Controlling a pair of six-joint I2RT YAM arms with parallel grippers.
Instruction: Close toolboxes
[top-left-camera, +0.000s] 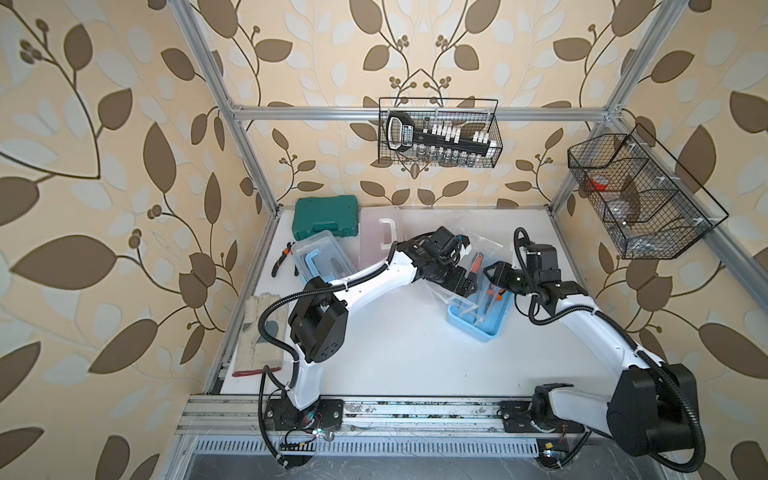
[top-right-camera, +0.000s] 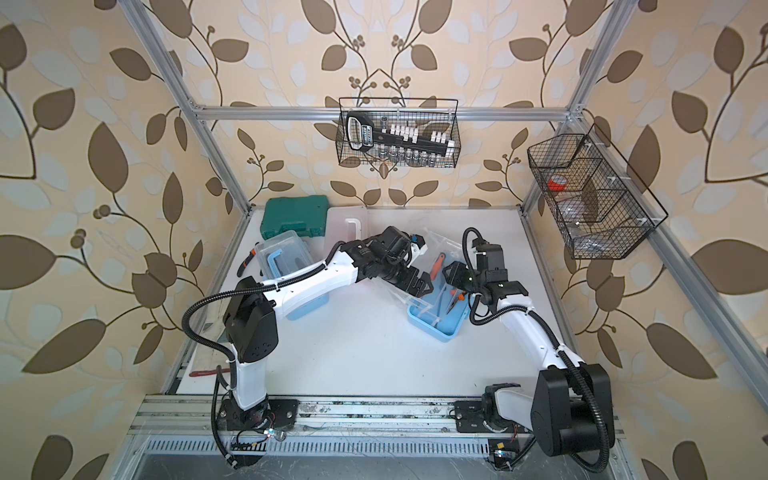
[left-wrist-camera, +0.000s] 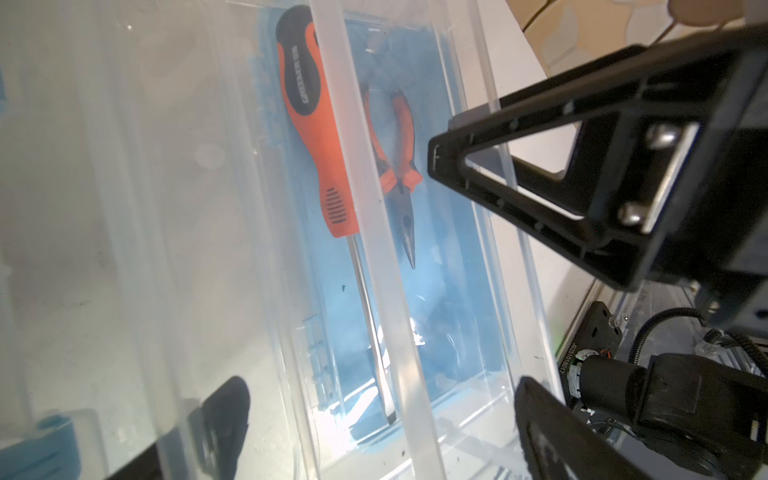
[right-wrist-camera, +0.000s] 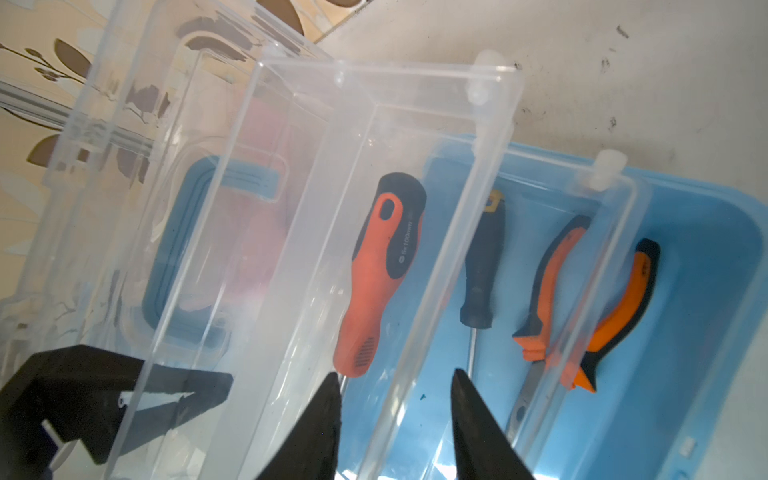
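Note:
A blue toolbox (top-left-camera: 478, 324) at the table's right holds screwdrivers (right-wrist-camera: 380, 264) and pliers (right-wrist-camera: 544, 288), seen through clear plastic tray and lid parts (right-wrist-camera: 496, 104) standing tilted over it. My left gripper is over that clear plastic in the left wrist view, fingers apart either side of the toolbox's middle; whether anything is held is unclear. My right gripper is just over the toolbox, fingers apart around a clear tray wall, part open.
A second clear toolbox (top-left-camera: 320, 252), a pink case (top-left-camera: 376, 240) and a green case (top-left-camera: 324, 212) stand at the back left. Gloves (top-left-camera: 256, 336) lie front left; the front middle of the table is clear.

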